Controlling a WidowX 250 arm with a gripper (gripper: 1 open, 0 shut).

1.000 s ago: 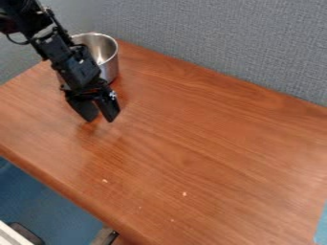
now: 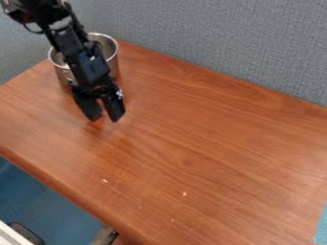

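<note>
A steel pot (image 2: 106, 50) stands at the back left of the wooden table, partly hidden behind my black arm. My gripper (image 2: 103, 112) hangs just in front of the pot, low over the table, its two fingertips apart. I see nothing clearly held between them.
The wooden table (image 2: 211, 158) is bare to the right and front, apart from small specks. A grey fabric wall (image 2: 230, 48) runs along the back. Blue floor (image 2: 45, 206) shows beyond the table's left edge, with a white object (image 2: 10, 237) at the lower left corner.
My gripper and arm have shifted slightly to the right over the last second. The pot looks to be in the same place.
</note>
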